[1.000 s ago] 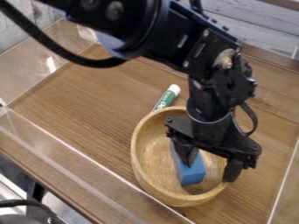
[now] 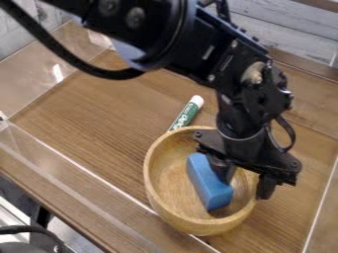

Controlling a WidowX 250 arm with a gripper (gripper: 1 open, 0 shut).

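A wooden bowl (image 2: pixel 172 203) sits on the tabletop with a blue block (image 2: pixel 208 183) lying in it, toward the bowl's middle. The black gripper (image 2: pixel 242 170) hangs over the bowl's right part, at the upper right end of the block. Whether its fingers are apart or on the block is hard to tell, as they are dark and partly hidden behind the gripper's body.
A green-and-white marker (image 2: pixel 187 113) lies behind the bowl. The wooden table (image 2: pixel 86 124) is clear to the left, bordered by clear edges. A black cable arches across the upper left.
The gripper has shifted slightly right and up, and more of the blue block is visible in the bowl.
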